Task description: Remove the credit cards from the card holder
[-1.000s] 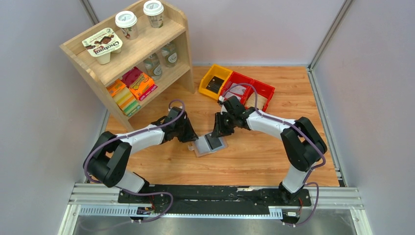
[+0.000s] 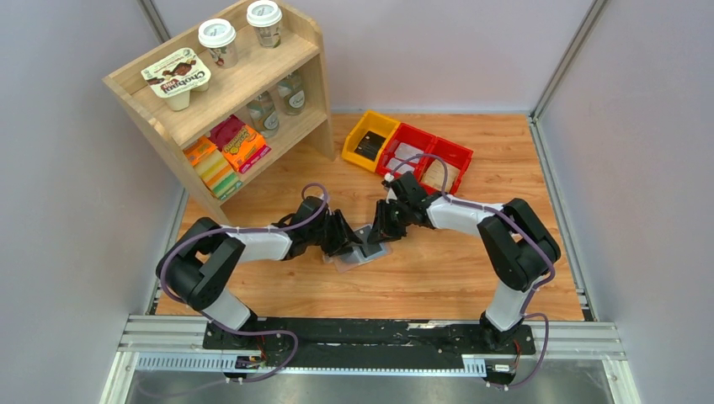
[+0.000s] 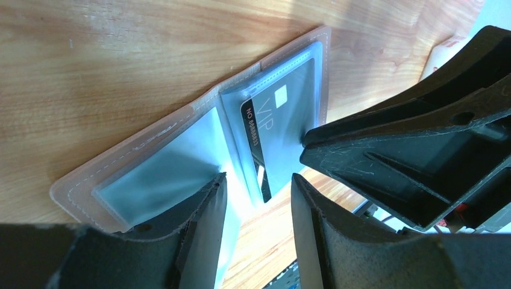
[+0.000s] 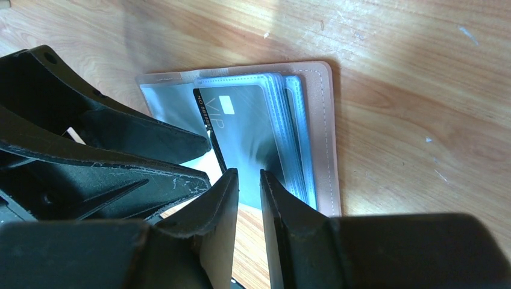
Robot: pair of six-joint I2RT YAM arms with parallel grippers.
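Observation:
The card holder (image 2: 359, 257) lies open on the wooden table between both grippers. A card marked VIP sits in a clear blue-edged sleeve on one side; in the right wrist view this card (image 4: 241, 138) lies beside stacked sleeve edges. My left gripper hovers low over the holder, open, its tips near the card's lower edge. My right gripper is over the card's sleeve, its fingertips slightly parted, nothing visible between them. Each gripper shows dark in the other's wrist view.
A wooden shelf (image 2: 299, 50) with cups, jars and snack boxes stands at the back left. Yellow (image 2: 366, 118) and red (image 2: 461, 151) bins sit behind the right arm. The front of the table is clear.
My left gripper has moved right and down onto the card holder, close to the right gripper. My right gripper has moved slightly down toward the holder.

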